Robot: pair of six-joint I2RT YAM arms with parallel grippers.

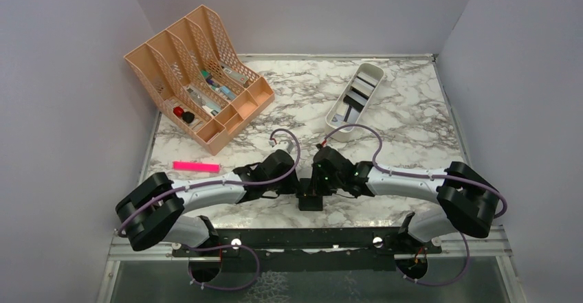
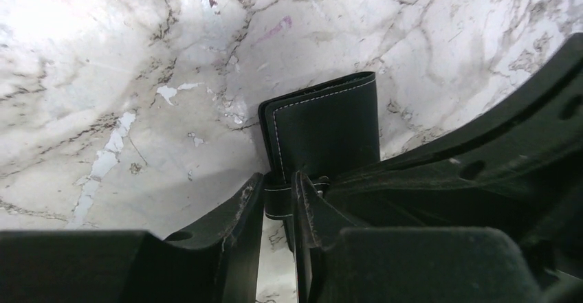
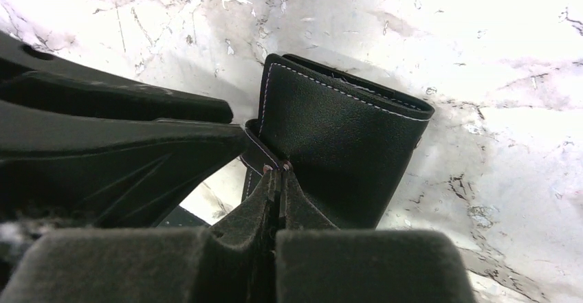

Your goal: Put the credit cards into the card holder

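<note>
A black card holder (image 1: 311, 204) with pale stitching is folded between my grippers at the front middle. Its strap (image 2: 279, 201) runs along one side. In the left wrist view, my left gripper is part open at the strap, a gap between its fingertips. My right gripper is shut at the strap's free end; a thin edge of it seems to be pinched there. Both arms cover part of the holder from above. Flat pieces, possibly the cards (image 1: 355, 101), lie in a white tray (image 1: 377, 71); they are too small to tell.
An orange divided organizer (image 1: 216, 143) with several small items stands at the back left. A pink strip (image 1: 196, 167) lies in front of it. Bare marble table (image 1: 412, 124) stretches along the right, behind the right arm.
</note>
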